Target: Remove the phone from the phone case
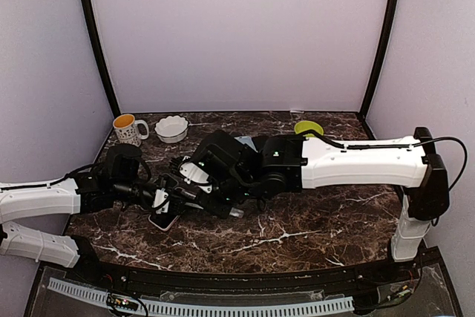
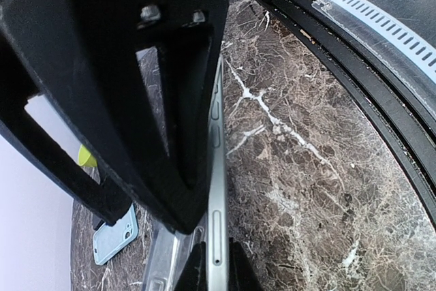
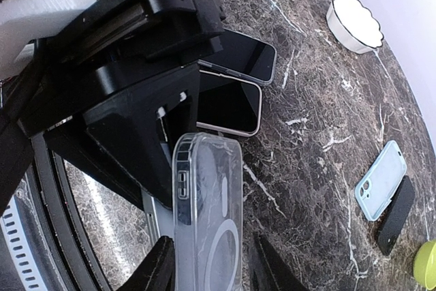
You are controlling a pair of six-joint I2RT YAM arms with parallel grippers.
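Note:
My left gripper (image 1: 167,198) is shut on the silver-edged phone (image 2: 216,189), whose thin side runs upright in the left wrist view. Beside the phone, a clear case (image 3: 208,209) with a white magnet ring stands partly apart from it, seen in both wrist views. In the right wrist view the case reaches between the dark fingertips of my right gripper, which stand apart; whether they touch it I cannot tell. From above, both grippers meet left of centre, and the right one hides much of what is held.
Two dark phones (image 3: 238,56) lie on the marble table beneath my left gripper. A light blue case (image 3: 378,178), a black item (image 3: 395,216), a white bowl (image 1: 171,128), a mug (image 1: 128,130) and a yellow-green bowl (image 1: 308,126) stand farther back. The front right is clear.

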